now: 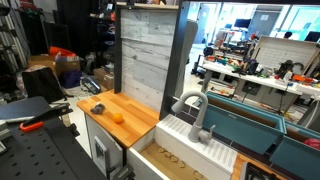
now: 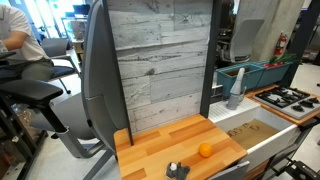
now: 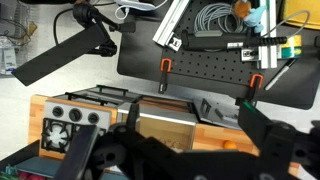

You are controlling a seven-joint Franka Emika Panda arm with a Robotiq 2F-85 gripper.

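Note:
In the wrist view my gripper reaches in from the bottom edge. Its two dark fingers stand wide apart, and nothing is held between them. Beneath lies a toy kitchen, its open drawer (image 3: 165, 132) partly covered by the left finger. An orange ball (image 1: 117, 118) rests on the wooden counter (image 1: 135, 108). Near it sits a small dark grey object (image 1: 98, 108), also visible in the second exterior view as a grey item (image 2: 177, 170). I cannot make out the gripper in either exterior view.
A grey faucet (image 1: 199, 115) rises behind the drawer, with a stove (image 2: 285, 100) farther along. A tall white plank panel (image 2: 165, 75) backs the counter. A black perforated table (image 3: 215, 75) carries cables and tools. Most of the wooden counter is bare.

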